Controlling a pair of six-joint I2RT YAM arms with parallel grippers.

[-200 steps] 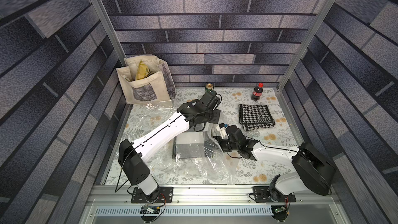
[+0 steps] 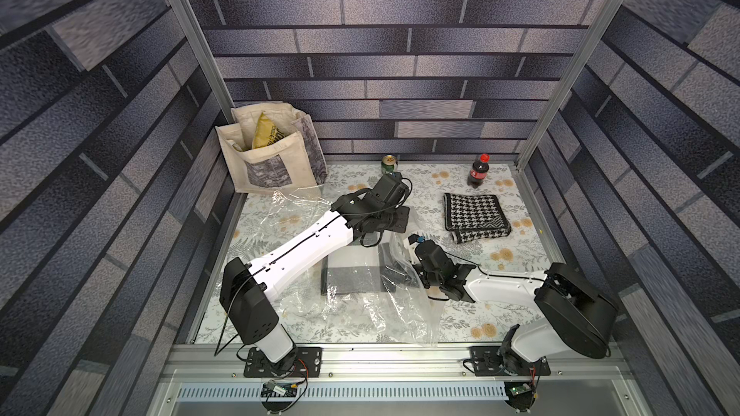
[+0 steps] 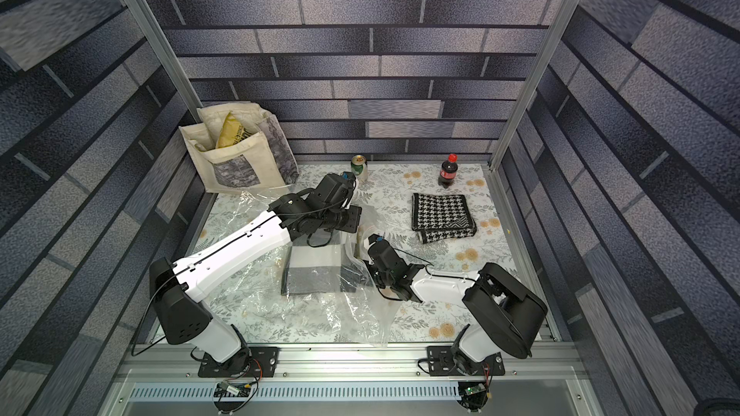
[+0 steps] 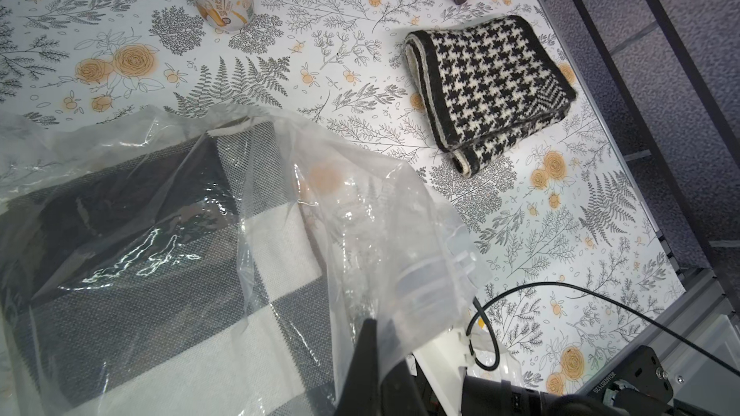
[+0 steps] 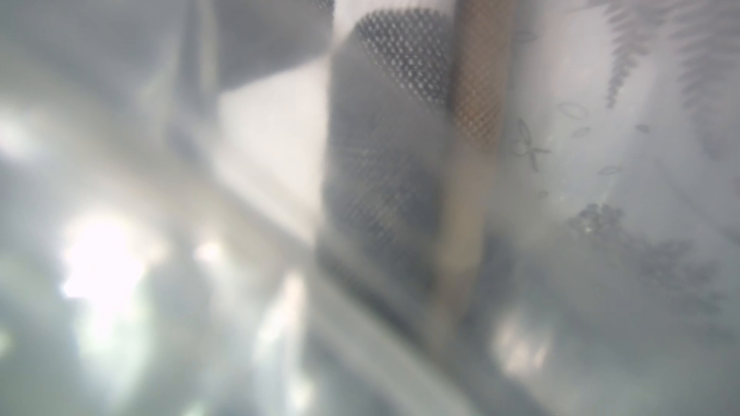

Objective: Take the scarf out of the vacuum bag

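The folded grey, black and white checked scarf (image 4: 177,308) lies flat inside the clear vacuum bag (image 2: 370,323), in the middle of the table. Over the far right part of the bag, my left gripper is shut, its dark fingers against loose film. Beside the bag's right edge sits my right gripper (image 2: 417,263), shut on bunched film of the bag. Blurred film covers most of the right wrist view, with the scarf's checks (image 5: 385,154) and a brownish edge strip behind it; the right fingers do not show there.
To the right lies a folded black-and-white houndstooth cloth (image 2: 476,216). A cola bottle (image 2: 478,172) and a green can (image 2: 388,162) stand at the back. The cream tote bag (image 2: 266,161) occupies the back left. Front right of the table is clear apart from the right arm.
My right gripper has shifted slightly toward the front, drawing the film beside it along. The left gripper has lowered a little. The scarf stays inside the bag.
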